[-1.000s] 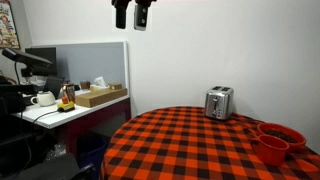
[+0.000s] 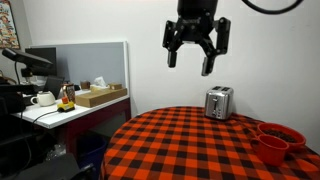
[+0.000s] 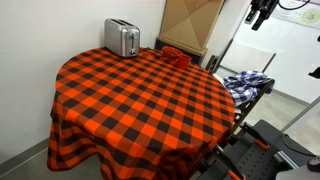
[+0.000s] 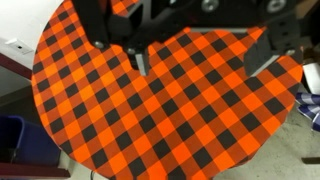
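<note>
My gripper (image 2: 190,66) hangs high above the table in exterior view 1, open, with nothing between its fingers. In the wrist view, the gripper's two fingers (image 4: 141,62) stand wide apart over bare checked cloth. A silver two-slot toaster (image 2: 219,103) stands upright at the back of the table, well below the gripper. To its right sit a red bowl (image 2: 282,135) with dark contents and a red cup (image 2: 269,150) in front of it. Exterior view 2 also shows the toaster (image 3: 122,38) near the wall, with the red containers (image 3: 175,58) to the right of it.
A red-and-black checked cloth (image 2: 180,145) covers the round table, and most of its top is clear. At the left, a white side desk (image 2: 85,112) holds boxes (image 2: 98,97) and a white kettle (image 2: 43,99). A blue bin (image 4: 25,140) stands on the floor.
The gripper has moved right and lower in exterior view 1, and its fingers now show wider apart there. The toaster and red containers have stayed in place.
</note>
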